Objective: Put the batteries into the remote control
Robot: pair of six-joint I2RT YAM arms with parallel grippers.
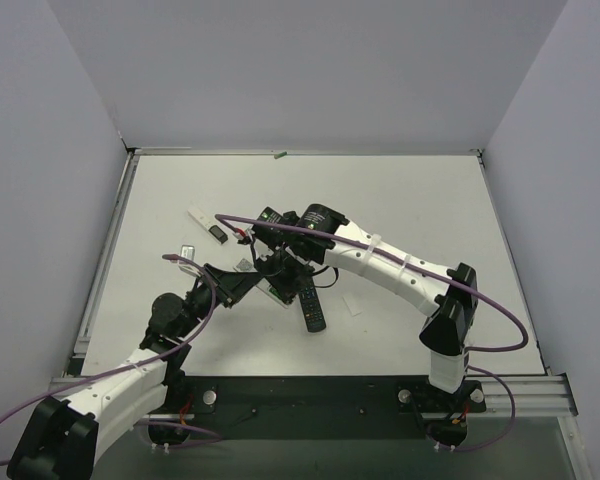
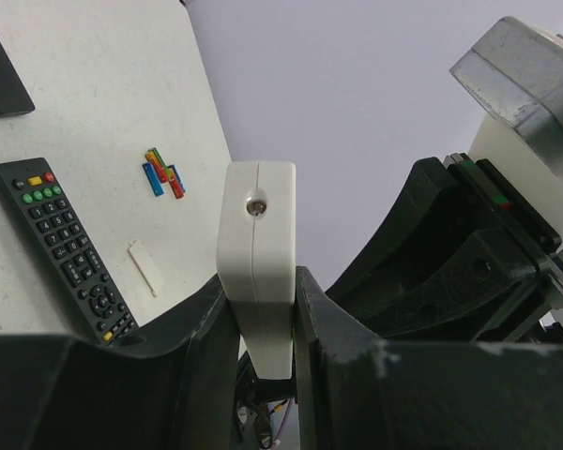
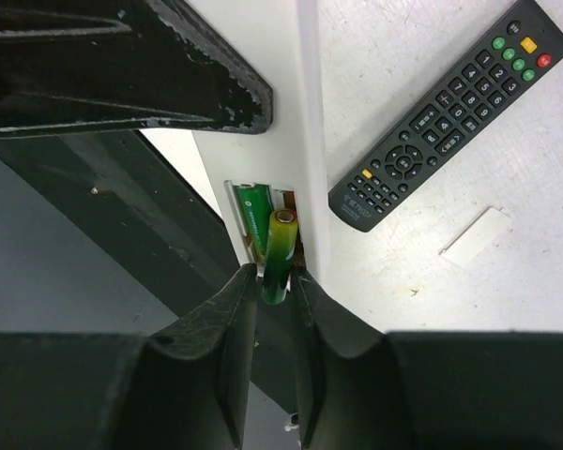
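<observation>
My left gripper is shut on a white remote, seen end-on in the left wrist view. In the right wrist view this remote has its compartment open, with a green battery lying inside. A second green battery stands tilted over the compartment at the fingertips of my right gripper; whether the fingers grip it is hard to tell. A black remote lies on the table beside them.
Loose coloured batteries lie on the table in the left wrist view, near a small white cover. Another white remote lies at the upper left. The table's back is mostly clear.
</observation>
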